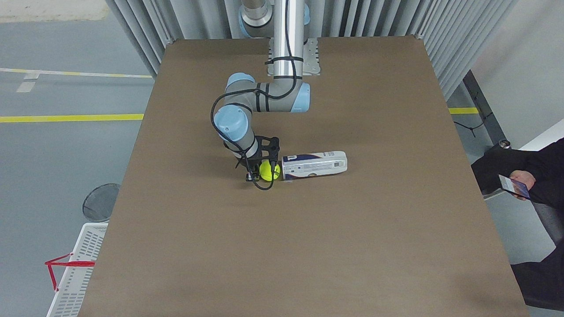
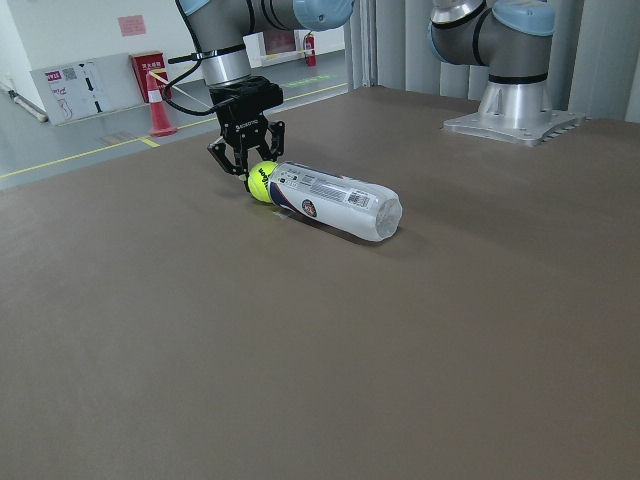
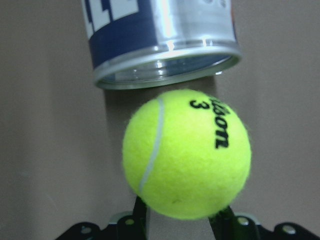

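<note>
A yellow tennis ball (image 1: pixel 269 170) (image 2: pixel 262 182) (image 3: pixel 186 153) sits between the fingertips of my black gripper (image 2: pixel 246 160), which points down at the table (image 1: pixel 338 237). In the wrist view the ball covers the fingertips, so their grip on it is hard to judge. A white tennis ball can (image 1: pixel 314 164) (image 2: pixel 336 200) (image 3: pixel 159 37) lies on its side just beside the ball, its open metal-rimmed end facing it. In the wrist view a narrow gap shows between rim and ball.
The table around the can and ball is clear. My arm (image 2: pixel 500 70) is mounted at the back edge. Off the table are a white basket (image 1: pixel 79 280) at the lower left and a person (image 1: pixel 539 174) with a phone at the right.
</note>
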